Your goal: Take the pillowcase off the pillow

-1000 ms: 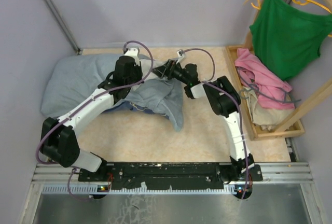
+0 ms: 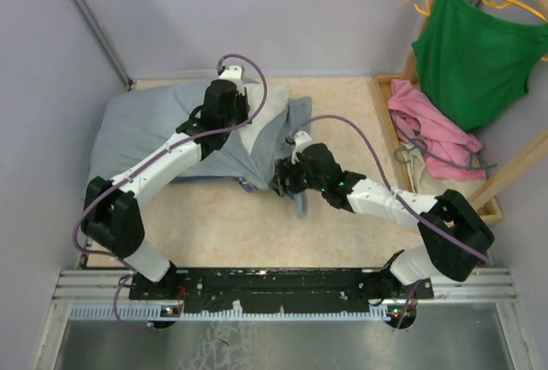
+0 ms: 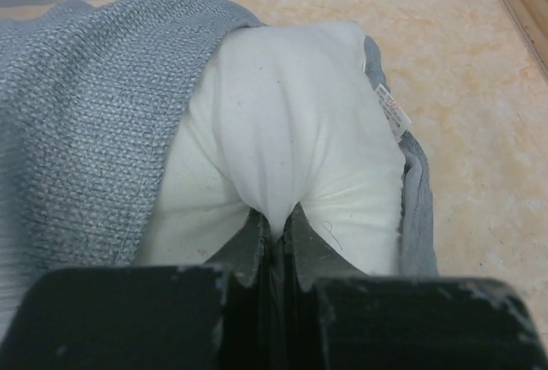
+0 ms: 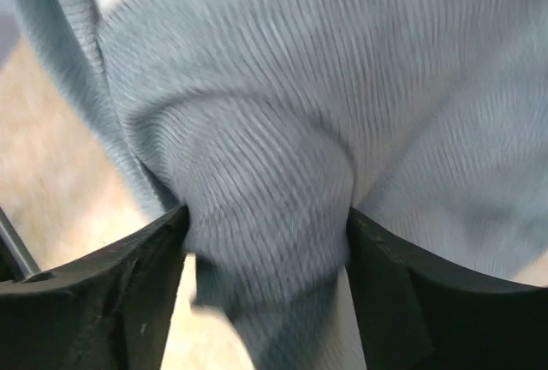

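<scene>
The blue-grey pillowcase (image 2: 141, 126) covers the pillow's left part on the table, and its open end is folded back around the exposed white pillow (image 2: 268, 106). In the left wrist view, my left gripper is shut on a gathered pinch of the white pillow (image 3: 295, 113); grey cloth (image 3: 111, 104) lies on both sides of it. My right gripper (image 2: 281, 177) is shut on a bunched fold of the case near its front edge. Grey fabric (image 4: 265, 190) fills the space between its fingers in the right wrist view, which is blurred.
At the right stands a wooden box (image 2: 488, 211) with pink cloth (image 2: 432, 130) and beige cloth in it. A green top (image 2: 471, 57) hangs above on a yellow hanger. The table (image 2: 342, 233) is otherwise bare in front and right of the pillow.
My right gripper was open above the white pillow; it has come down toward the front and closed on the case, pulling the fabric into folds. The left gripper shifted slightly right, with the pillow.
</scene>
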